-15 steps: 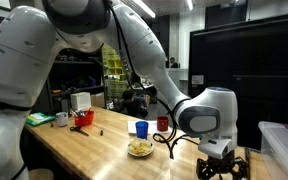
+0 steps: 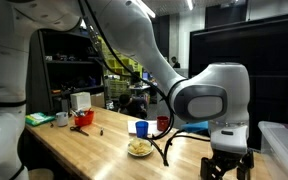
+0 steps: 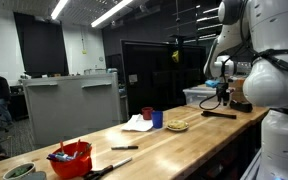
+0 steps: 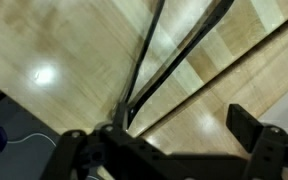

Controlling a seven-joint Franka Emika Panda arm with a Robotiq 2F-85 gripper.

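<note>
My gripper is open over the wooden table, its two dark fingers wide apart in the wrist view. Two thin black strips (image 4: pixel 196 40) run down that view and converge near the left finger; whether they are one tool or a cable I cannot tell. No object shows held in the fingers. In exterior view 1 the gripper (image 2: pixel 227 166) points down, low near the table's right end. Exterior view 2 has a long black item (image 3: pixel 219 115) lying on the table near the far-off gripper (image 3: pixel 224 98).
A white plate of yellow chips (image 2: pixel 140 147), a blue cup (image 2: pixel 142 129) and a red mug (image 2: pixel 163 124) stand mid-table. A red container (image 3: pixel 71 158) with tools sits at the other end. Behind the arm is a clear plastic bin (image 3: pixel 199 95). Bare wood lies between.
The arm has come down and toward exterior view 1's camera, so the gripper appears larger and lower. The table items stay where they were.
</note>
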